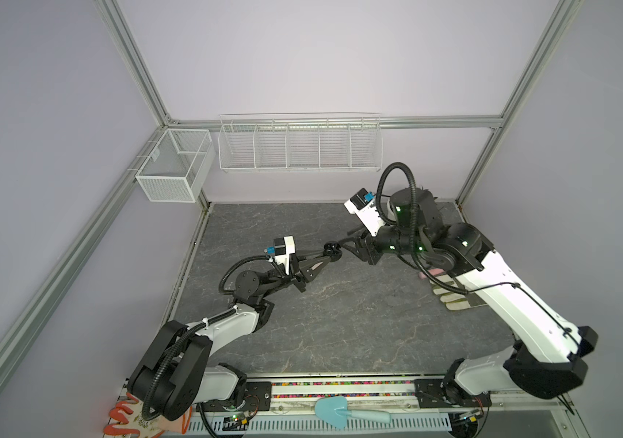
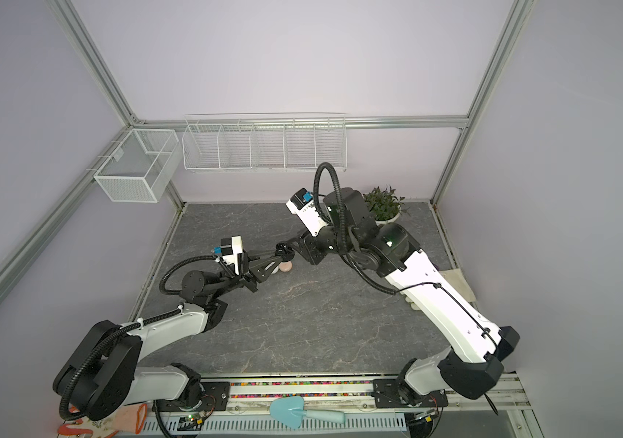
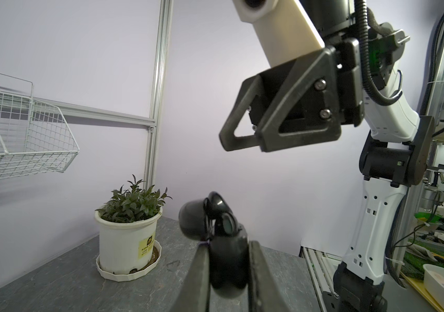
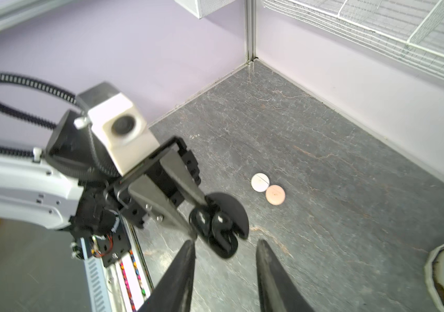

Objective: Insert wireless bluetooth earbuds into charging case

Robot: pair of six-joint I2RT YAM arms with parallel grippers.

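My left gripper is shut on a black earbud case with its lid up, held in mid-air near the centre. Dark glossy earbud shapes show in the case, though whether they are fully seated is hard to tell. My right gripper hangs just right of the case, apart from it, its fingers open with nothing seen between them.
A potted plant stands at the back right, with pale gloves on the right side. Two small discs lie on the table. Wire baskets hang at the back.
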